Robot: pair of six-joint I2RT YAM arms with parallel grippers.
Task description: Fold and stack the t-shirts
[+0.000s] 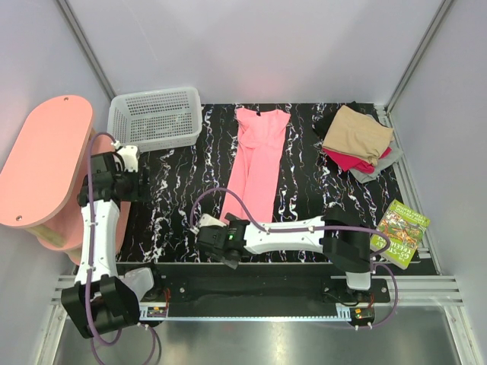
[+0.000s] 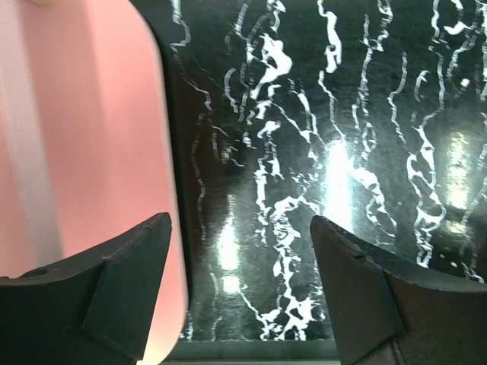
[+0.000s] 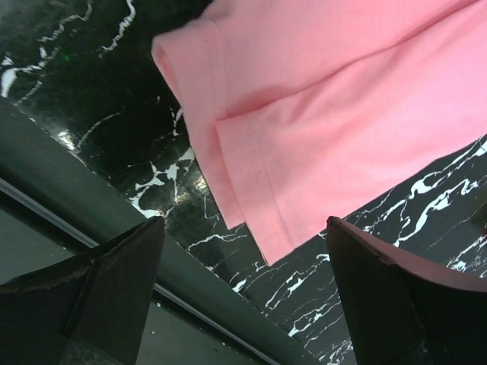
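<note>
A pink t-shirt (image 1: 256, 163) lies in a long narrow strip down the middle of the dark marbled table, its collar end at the back. Its near end, with two overlapping hem layers (image 3: 259, 182), shows in the right wrist view. Over that end hovers my right gripper, open, with the cloth below and ahead of its fingers but not between them. My left gripper is also open and empty, at the table's left side beside the pink shelf. On the right at the back sits a stack of folded shirts, a tan one (image 1: 358, 134) on top.
An empty white basket (image 1: 155, 142) stands at the back left. The pink two-tier shelf (image 1: 53, 163) borders the left edge. At the right front lies a green and yellow book (image 1: 399, 232). Bare table flanks the shirt on both sides.
</note>
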